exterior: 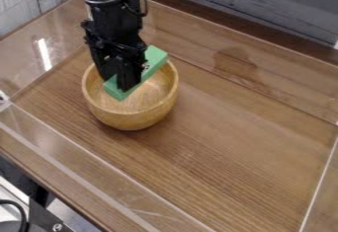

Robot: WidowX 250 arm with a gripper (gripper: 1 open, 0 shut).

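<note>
A round light wooden bowl [132,113] sits left of centre on the wooden tray floor. My black gripper [132,70] hangs over the bowl, shut on a green object [148,66] that is held tilted above the bowl's inside. The far fingertip is partly hidden by the green object and the arm.
The wooden floor [231,147] is bare to the right and front of the bowl. Raised walls bound it at the back and right. Black cables lie at the lower left, outside the tray.
</note>
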